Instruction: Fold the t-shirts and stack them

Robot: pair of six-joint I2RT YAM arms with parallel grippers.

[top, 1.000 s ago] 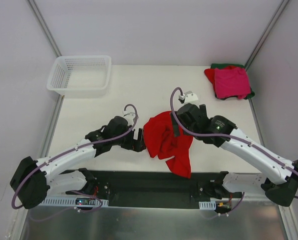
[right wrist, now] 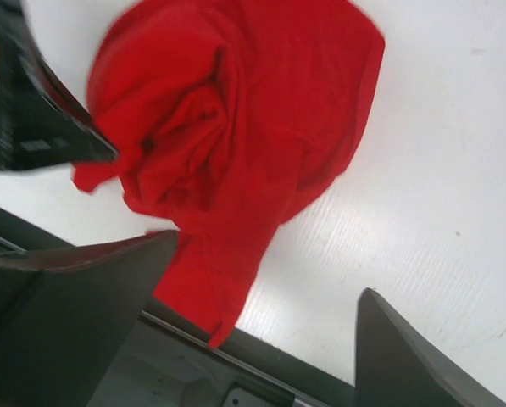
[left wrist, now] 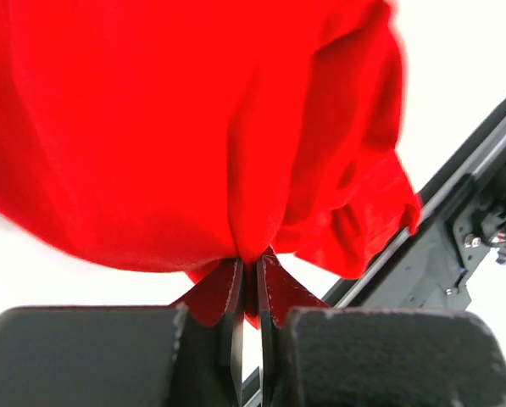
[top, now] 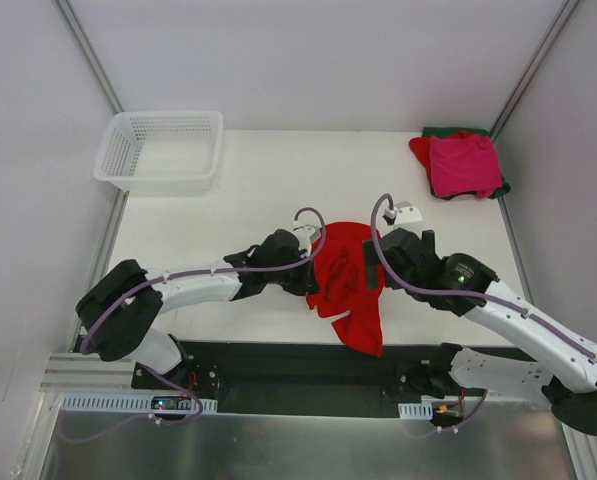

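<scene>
A crumpled red t-shirt (top: 353, 290) lies near the table's front edge, one part of it hanging over the edge. My left gripper is shut on a pinched fold of that red shirt (left wrist: 176, 136), with cloth showing between and beyond the fingertips. Over the shirt's right side, my right gripper (top: 398, 262) stands open, and the right wrist view shows its fingers (right wrist: 405, 356) wide apart. No cloth is held there; the bunched red shirt (right wrist: 261, 127) lies beyond the fingers.
Folded shirts, with a pink one (top: 465, 163) on top of red and dark green, are stacked at the back right. An empty white basket (top: 160, 185) stands at the back left. The middle back of the table (top: 308, 170) is bare.
My left gripper has moved right onto the shirt's left side and gone from open to shut on the cloth. The right gripper has shifted to the right, still open.
</scene>
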